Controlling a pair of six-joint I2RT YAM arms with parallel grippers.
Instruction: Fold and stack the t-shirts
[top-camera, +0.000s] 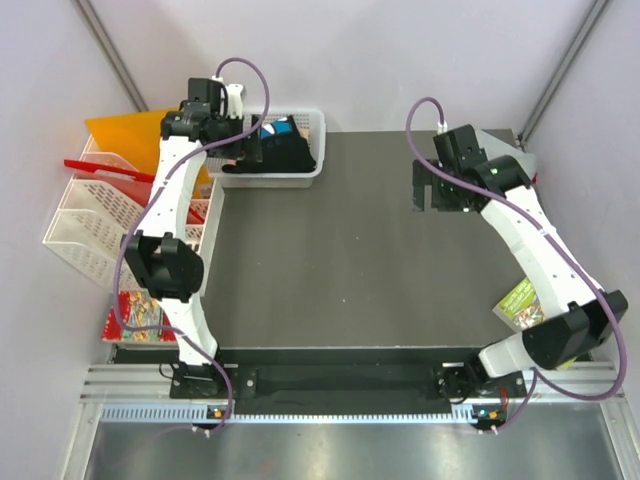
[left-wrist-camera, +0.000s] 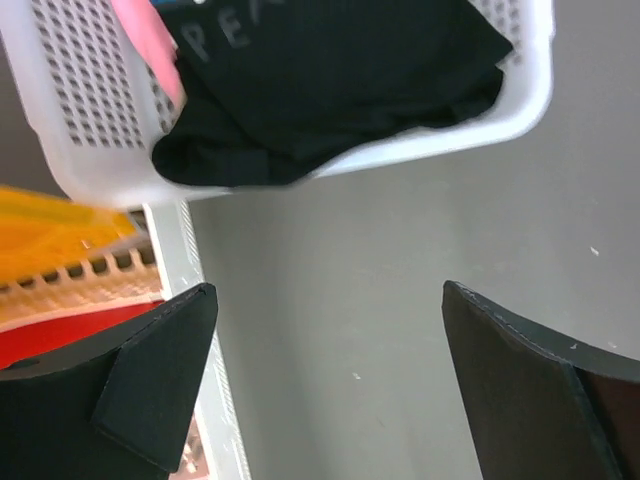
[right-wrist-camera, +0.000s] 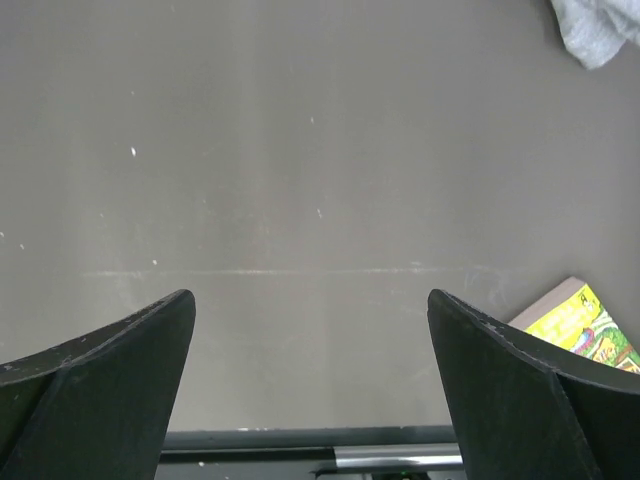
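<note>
A black t-shirt (top-camera: 282, 155) with pale lettering lies bunched in the white basket (top-camera: 318, 140) at the back left, among blue and pink cloth. In the left wrist view, the black shirt (left-wrist-camera: 330, 80) hangs over the near rim of the basket. My left gripper (top-camera: 252, 140) is above the basket's left part, open and empty. Over the bare table at the right, my right gripper (top-camera: 428, 192) stands open with nothing between its fingers. A light grey cloth (right-wrist-camera: 595, 30) shows at the corner of the right wrist view; its full shape is hidden.
White crates (top-camera: 85, 225) holding red and orange items stand along the left edge. A yellow-green box (top-camera: 523, 303) sits at the right, beside the right arm. The middle of the grey table (top-camera: 340, 250) is clear.
</note>
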